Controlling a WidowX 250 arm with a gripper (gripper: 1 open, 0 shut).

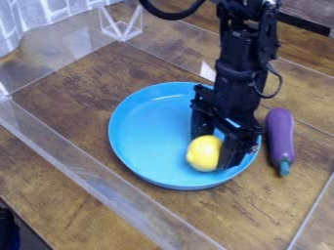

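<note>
My black gripper (225, 135) reaches down into a blue round plate (141, 134) at the middle of the camera view, closed around a yellow rounded object (202, 153). The yellow object is low in the right part of the plate, partly hidden behind the dark fingers. Just outside the plate, to the right, lies a purple eggplant-like object (279, 142) with a teal tip.
The wooden table (72, 83) is bare at the upper left and below the plate. Clear plastic edges run along the left side, and black cables loop above the arm.
</note>
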